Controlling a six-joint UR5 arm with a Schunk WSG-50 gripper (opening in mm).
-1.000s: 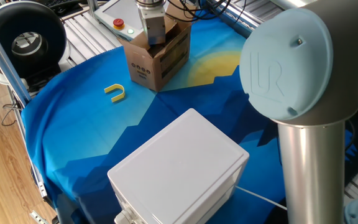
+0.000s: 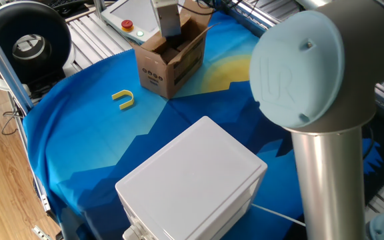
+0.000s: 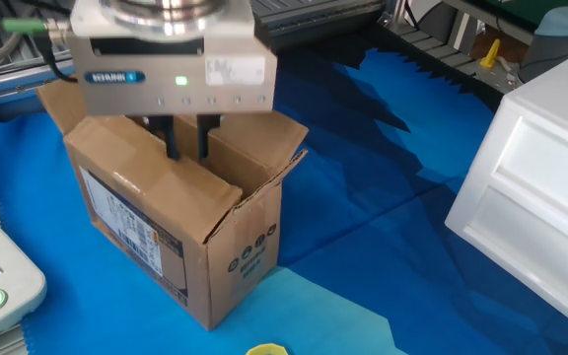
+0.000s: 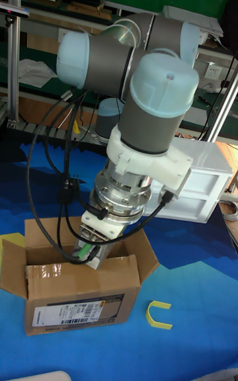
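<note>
Over the open cardboard box hangs my gripper, its two dark fingers pointing down at the opening. A gap shows between the fingertips in exterior view 2, and I see nothing held there. In exterior view 1 the gripper's metal body is above the box, with the fingers out of sight. The box's flaps stand spread, and its inside is mostly hidden. A yellow U-shaped piece lies on the blue cloth beside the box; exterior view 3 shows the same yellow piece.
A white drawer unit stands on the cloth, well apart from the box. Behind the box sits a control panel with a red button. Cloth lies clear between them. Cables loop beside the wrist.
My gripper has risen a little above the box, and the arm's elbow has shifted slightly left in exterior view 1. The box, yellow piece and white unit have stayed put.
</note>
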